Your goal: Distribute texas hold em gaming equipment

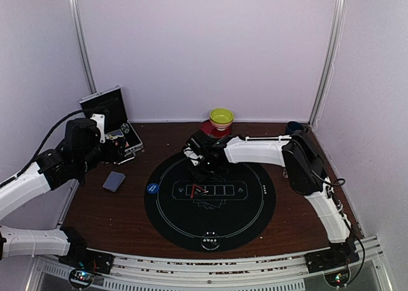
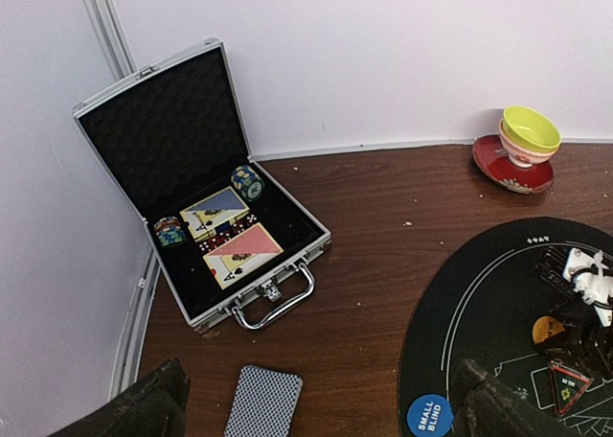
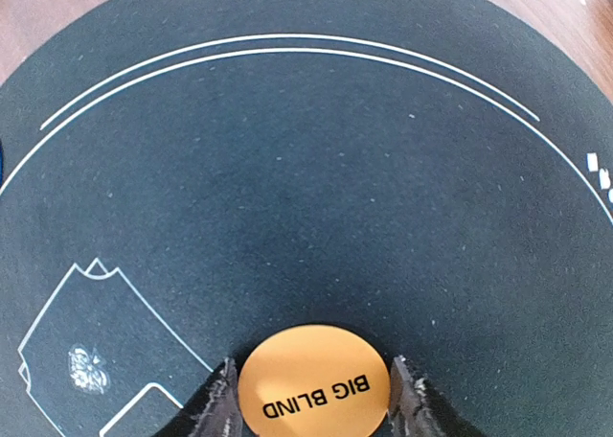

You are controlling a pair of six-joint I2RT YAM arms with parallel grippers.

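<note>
An orange BIG BLIND button (image 3: 314, 384) is pinched between the fingers of my right gripper, over the black round mat (image 1: 213, 230); whether it touches the mat I cannot tell. In the left wrist view the same button shows orange beside the right arm. A blue SMALL BLIND button (image 2: 429, 416) lies at the mat's left edge, and a red-edged black triangle (image 2: 568, 389) rests on the printed card boxes. My left gripper is open and empty, above the left of the table. Below it lies a patterned card deck (image 2: 263, 402).
An open silver case (image 2: 321, 238) with cards, chips and dice stands at the back left. Stacked bowls (image 1: 221, 117) sit on a red plate (image 1: 210, 130) at the back; a dark cup (image 1: 294, 127) is at the back right. The mat's front half is mostly clear.
</note>
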